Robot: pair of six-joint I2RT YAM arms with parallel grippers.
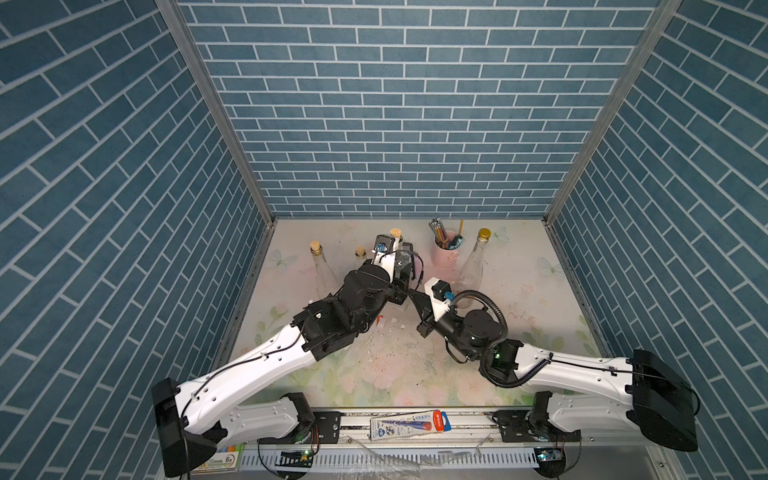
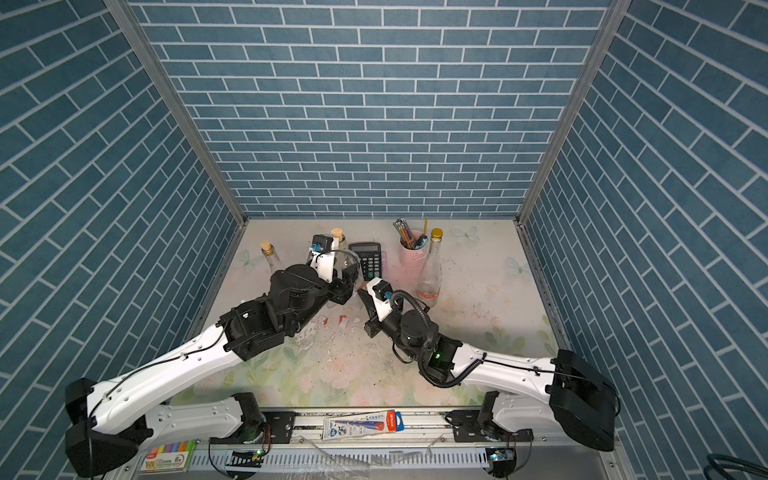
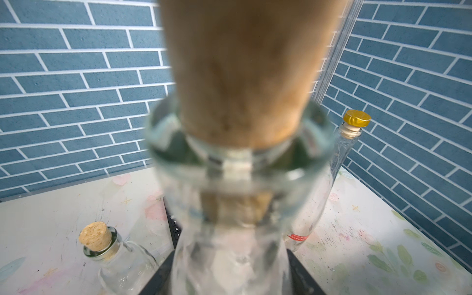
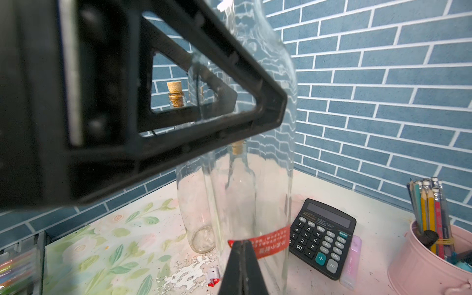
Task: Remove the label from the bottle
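A clear glass bottle [image 3: 231, 255] with a cork [image 3: 241, 73] fills the middle of the left wrist view. My left gripper is shut on it, one dark finger showing on each side. In the right wrist view, the same bottle [image 4: 270, 191] carries a red label strip [image 4: 270, 243] with white print low on its side; the strip's left end is near my right fingertips. My right gripper is shut, its tips together in front of the glass, and no label piece shows between them. Whether the tips touch the bottle I cannot tell.
A gold-capped bottle [image 2: 431, 272] stands to the right, beside a pink pencil cup [image 2: 413, 254]. Corked bottles stand at the left, one of them [image 2: 272, 257] farthest out. A calculator [image 4: 322, 236] lies behind the held bottle. Red and white scraps [image 4: 213, 277] litter the table; its front is clear.
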